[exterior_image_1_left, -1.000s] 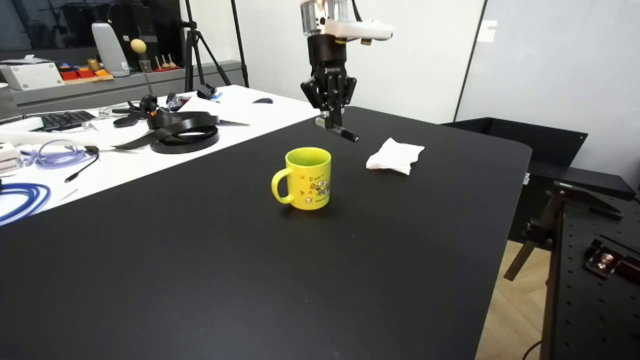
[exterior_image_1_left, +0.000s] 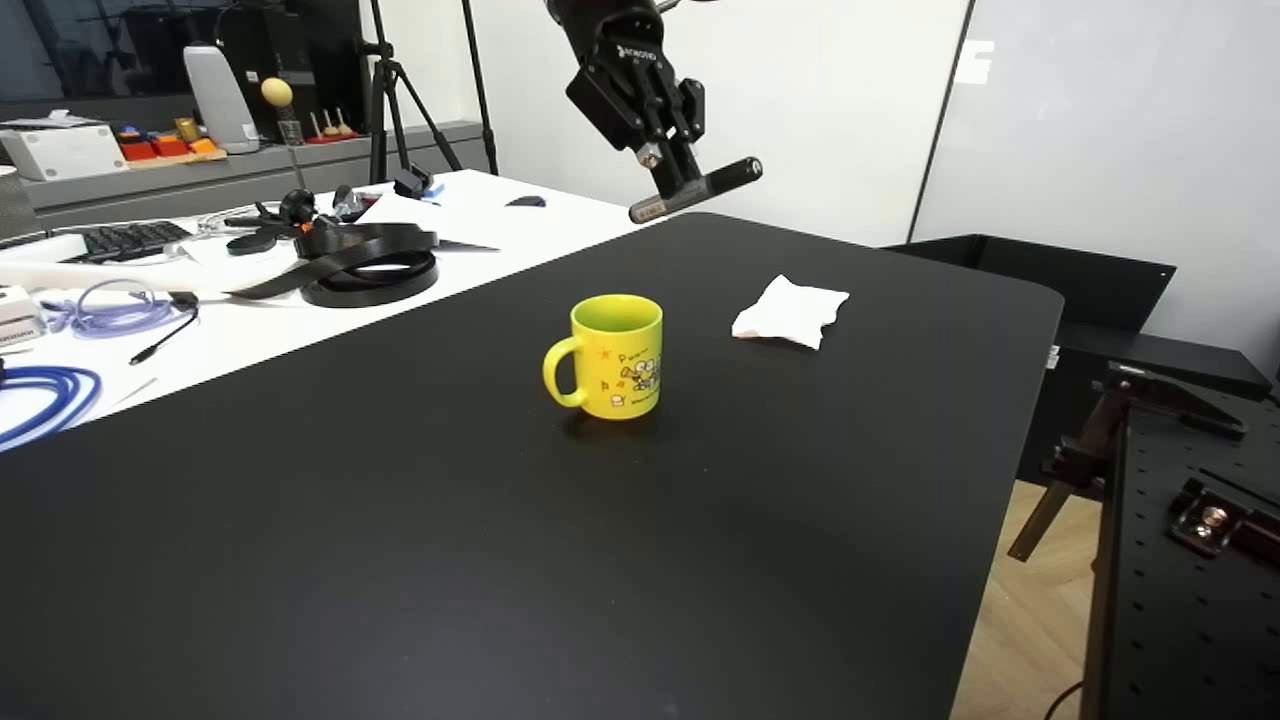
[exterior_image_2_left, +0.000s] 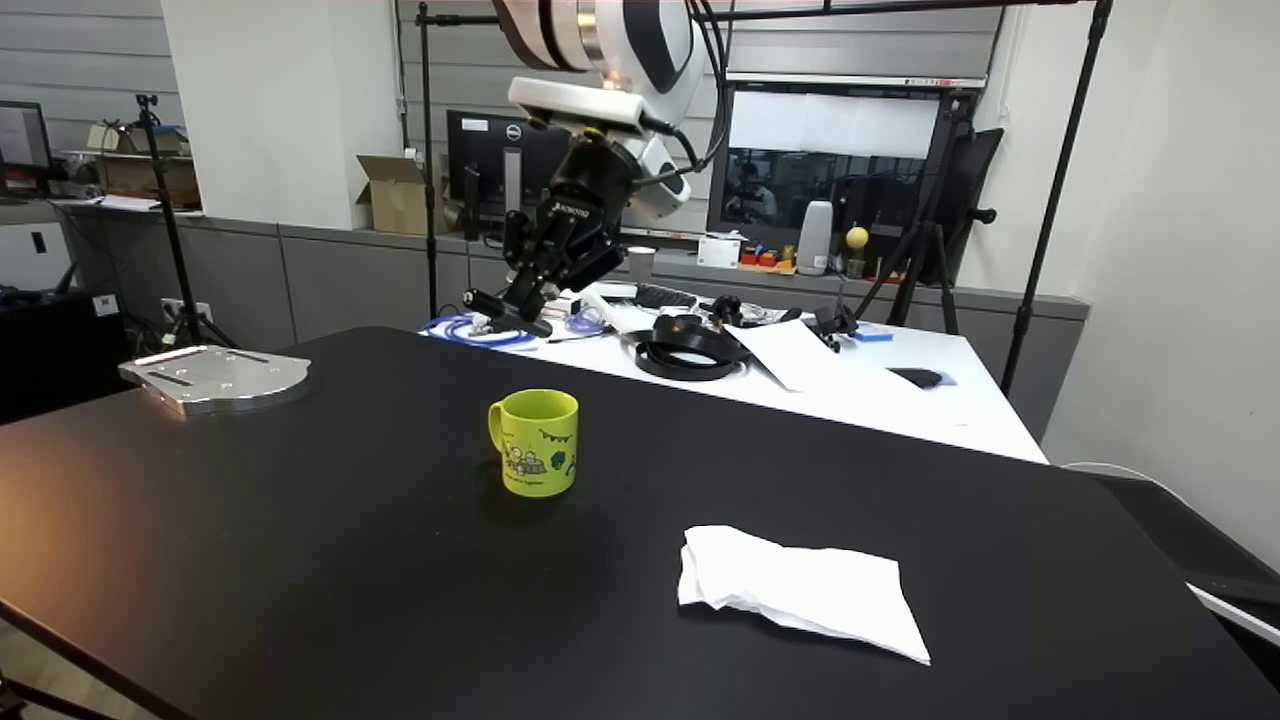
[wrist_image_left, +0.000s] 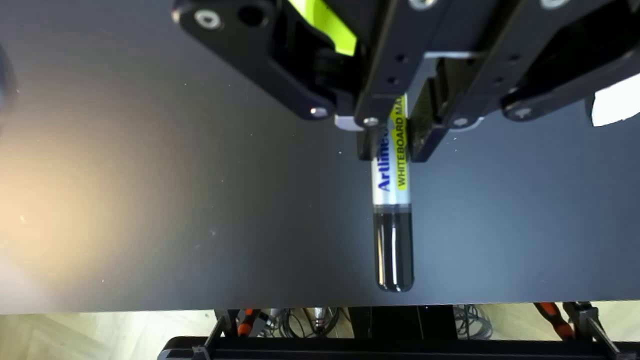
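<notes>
A whiteboard marker (wrist_image_left: 393, 246) with a black cap and a white and yellow label is pinched between the two fingers of my gripper, which is shut on it. In exterior view 1 the gripper (exterior_image_1_left: 681, 182) hangs tilted above the far part of the table, holding the marker (exterior_image_1_left: 727, 178) well clear of the surface. A yellow-green mug (exterior_image_1_left: 618, 360) stands upright and apart from the gripper, its handle toward the left. Exterior view 2 shows the same mug (exterior_image_2_left: 540, 444) near mid-table. Part of the marker is hidden behind the fingers in the wrist view.
Right of the mug lies a folded white tissue (exterior_image_1_left: 792, 312) on the black table (exterior_image_1_left: 480, 576). A silver metal plate (exterior_image_2_left: 222, 374) rests at the table's left end in exterior view 2. Cables and tape crowd the white side table (exterior_image_2_left: 864, 402). Much of the black tabletop is bare.
The gripper has risen and tilted over, carrying the marker up from lower above the table. Mug and tissue have stayed where they were.
</notes>
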